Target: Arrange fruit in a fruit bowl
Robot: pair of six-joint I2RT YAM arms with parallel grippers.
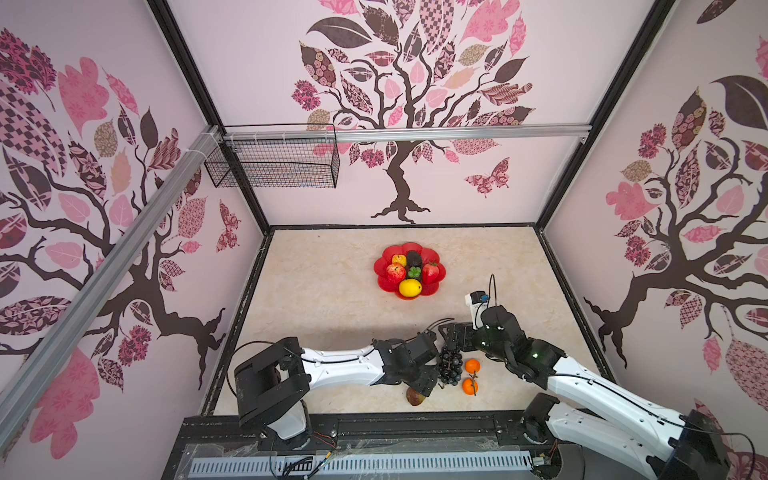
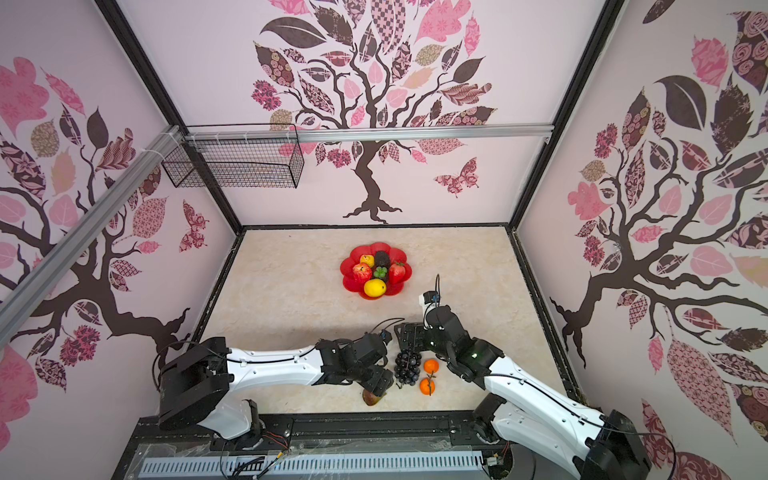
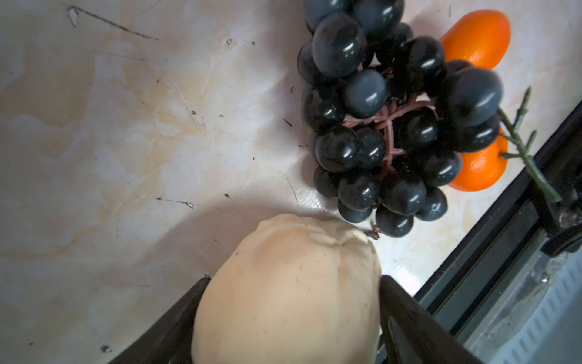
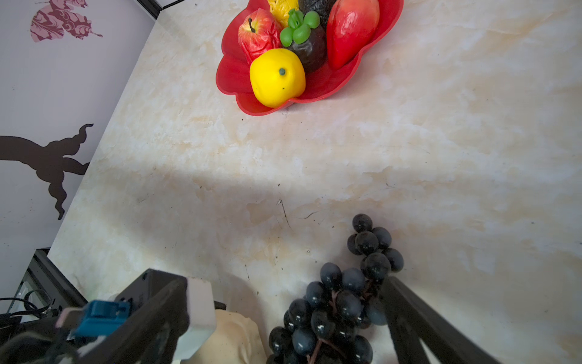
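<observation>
The red petal-shaped bowl (image 1: 385,281) stands toward the back, filled with several fruits, among them a yellow one (image 4: 277,77) and a red apple (image 4: 259,37). Near the front edge, a round fruit (image 3: 288,303), cream on top and brown lower down, sits on the table. My left gripper has its fingers on either side of this fruit; whether they press on it I cannot tell. A bunch of black grapes (image 3: 388,130) lies just right of it. Above the grapes my right gripper is open, its fingers apart and gripping nothing.
Two orange fruits (image 1: 473,365) lie right of the grapes, one with a green stem (image 3: 527,151). Beyond the fruits runs the table's dark front rail (image 3: 503,242). Both grippers are close together. Bare table separates them from the bowl.
</observation>
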